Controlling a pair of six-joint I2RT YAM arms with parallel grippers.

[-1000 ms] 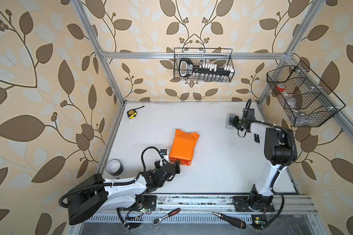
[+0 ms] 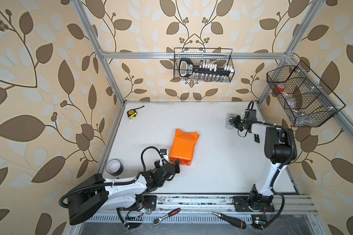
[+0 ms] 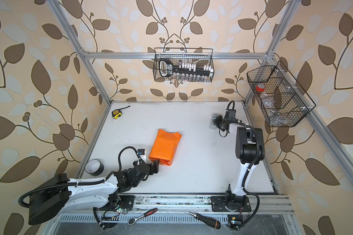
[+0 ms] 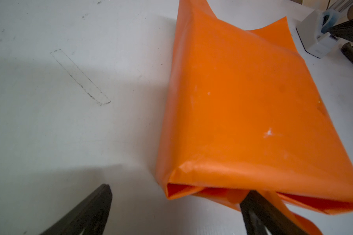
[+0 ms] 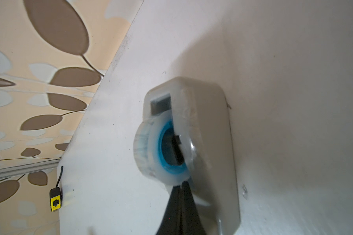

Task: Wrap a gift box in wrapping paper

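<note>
The box wrapped in orange paper (image 2: 183, 145) lies left of the table's middle, its far end flaring in a loose edge. In the left wrist view the near end of the orange paper (image 4: 247, 129) shows folds hanging partly open. My left gripper is open at that end, its right fingertip close against the loose folds; contact cannot be told. Over at the right, a grey tape dispenser (image 5: 207, 129) holds a clear tape roll (image 5: 162, 148) with a blue core. My right gripper is shut just beside the roll; no tape shows clearly between its fingers.
A yellow tape measure (image 2: 132, 114) lies back left, a round object, dark outside and white within, front left. Beside the right arm is a small black object (image 2: 256, 138). Wire baskets (image 2: 204, 65) hang above the back edge. Table between package and dispenser is clear.
My right arm has shifted very slightly by the dispenser, its wrist ending a touch lower and to the right. The left arm and the orange package have stayed still.
</note>
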